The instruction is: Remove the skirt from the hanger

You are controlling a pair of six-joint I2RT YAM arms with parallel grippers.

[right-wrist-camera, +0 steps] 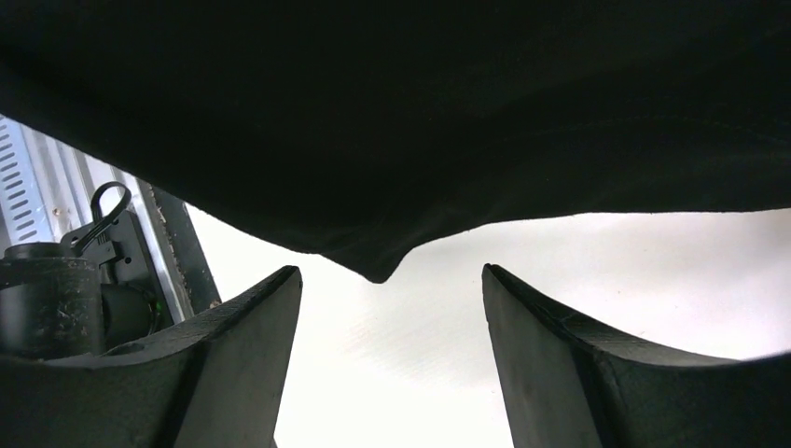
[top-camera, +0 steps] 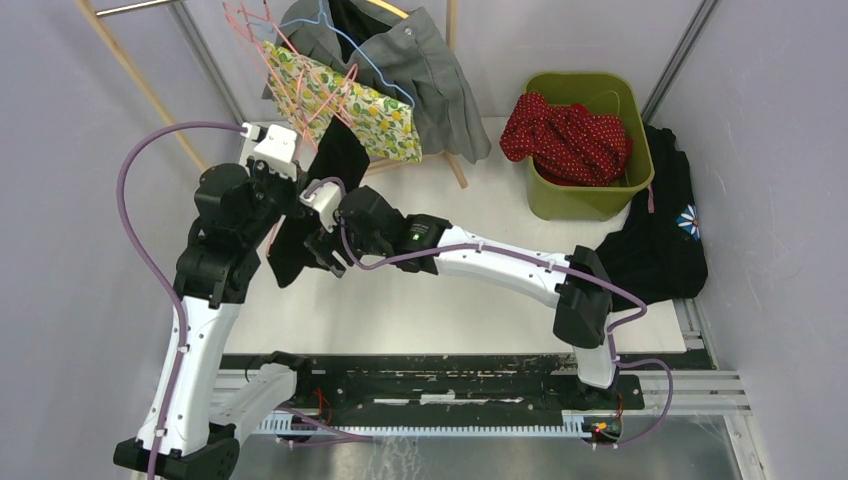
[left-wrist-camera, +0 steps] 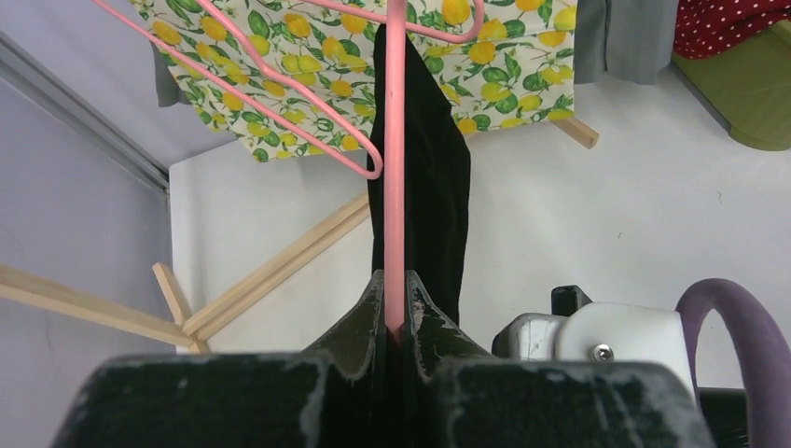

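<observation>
My left gripper is shut on a pink hanger [left-wrist-camera: 395, 187]; a black skirt [left-wrist-camera: 429, 205] hangs behind the bar, in front of a lemon-print cloth [left-wrist-camera: 504, 56] on the rack. In the top view the black cloth [top-camera: 290, 250] hangs between both grippers. My right gripper [top-camera: 332, 255] stands open beside it; in the right wrist view the cloth's lower edge [right-wrist-camera: 392, 187] is just beyond the open fingers, with nothing seen between them.
A green bin [top-camera: 560, 205] with red dotted cloth stands at the back right, beside dark folded cloth [top-camera: 650, 260]. Grey garments [top-camera: 430, 80] hang at the back. The white board [top-camera: 450, 320] is clear in front.
</observation>
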